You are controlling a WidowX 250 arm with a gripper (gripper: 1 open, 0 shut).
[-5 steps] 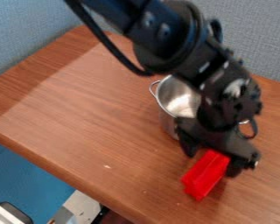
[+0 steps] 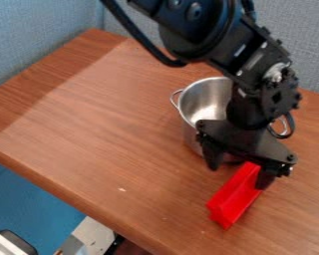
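A steel pot (image 2: pixel 195 103) stands on the wooden table toward the back right, partly hidden by the black arm. A red elongated tray or block (image 2: pixel 231 200) lies on the table in front of the pot. My gripper (image 2: pixel 237 171) hangs low over the far end of the red piece, its fingers open on either side; contact with it cannot be told.
The table's left and middle (image 2: pixel 96 120) are bare wood. Its front left edge borders a blue floor, with a white and black object (image 2: pixel 89 239) at the bottom left. Grey-blue walls stand behind.
The arm rose slightly over the last second. The pot and red piece look to be in the same places.
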